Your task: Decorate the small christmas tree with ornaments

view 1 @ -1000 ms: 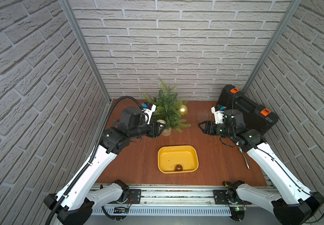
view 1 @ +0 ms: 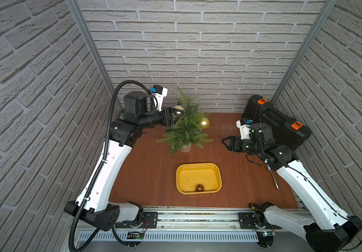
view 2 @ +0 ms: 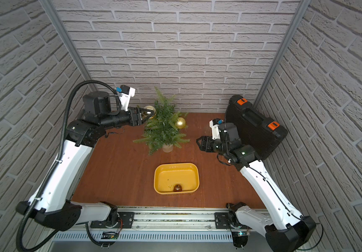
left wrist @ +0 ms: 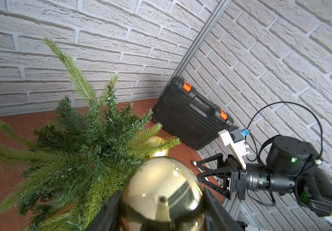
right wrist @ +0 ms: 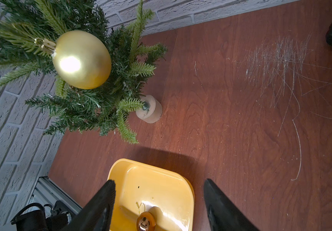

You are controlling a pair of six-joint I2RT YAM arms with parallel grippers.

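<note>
My left gripper (view 1: 174,116) is shut on a shiny gold ornament (left wrist: 162,184), held at the left side of the small tree (view 1: 185,126), high among its upper branches. A matte gold ornament (right wrist: 81,59) sits on the tree's right side. In the front centre, the yellow tray (view 1: 189,173) holds a small amber ornament (right wrist: 146,221). My right gripper (view 1: 226,142) stands open to the right of the tree, above the table, with nothing between its fingers.
A black case (view 2: 254,126) with orange latches leans at the back right. A metal utensil (view 1: 273,176) lies on the right of the table. The table left of the tray is clear. Brick walls enclose the table.
My left gripper has risen with the gold ornament, from the tree's lower left to its upper left. My right arm has not visibly moved.
</note>
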